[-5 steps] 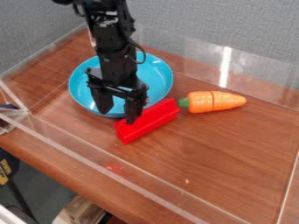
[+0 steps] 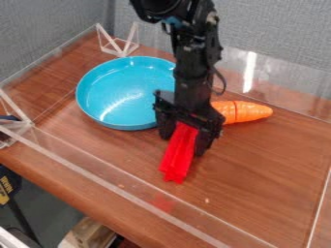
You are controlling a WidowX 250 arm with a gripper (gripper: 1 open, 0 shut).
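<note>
My black gripper is lowered over a red block just right of the blue bowl, its fingers around the block's upper end; whether they are closed on it is hard to tell. An orange toy carrot lies behind the gripper to the right, its left end hidden.
The wooden table is clear at the front right. Clear side panels and white brackets border it at the back and left. The table's front edge runs along the lower left.
My gripper has moved right from over the bowl onto the red block, which now points more toward the front, turned from its earlier diagonal.
</note>
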